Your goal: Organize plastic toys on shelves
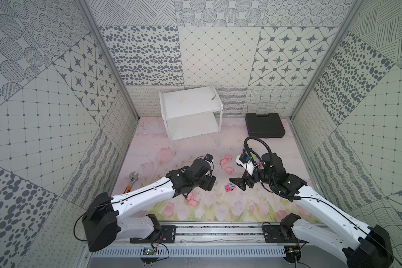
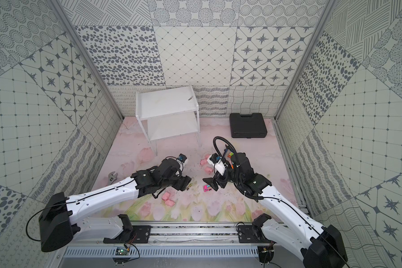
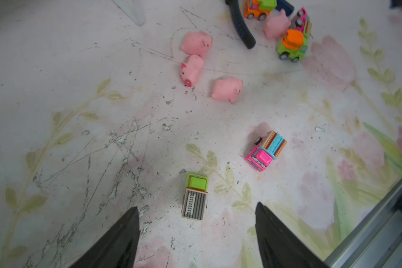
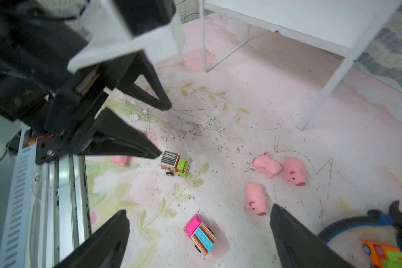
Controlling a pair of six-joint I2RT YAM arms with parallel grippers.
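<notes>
A small green-cabbed toy truck (image 3: pixel 195 196) lies between my left gripper's (image 3: pixel 196 236) fingers in the left wrist view, below them on the table; the gripper is open, empty. A pink-blue truck (image 3: pixel 265 149) lies to its right. Several pink pigs (image 4: pixel 254 198) and more colourful vehicles (image 3: pixel 292 44) lie farther back. My right gripper stands open above the pink-blue truck, nothing held. A white two-level shelf (image 1: pixel 189 100) stands at the back left, its visible surfaces bare of toys.
A black case (image 1: pixel 264 126) is at the back right, pliers (image 3: pixel 241 26) among the toys, an orange-handled wrench (image 1: pixel 128 185) at the left edge. The table before the shelf is largely clear.
</notes>
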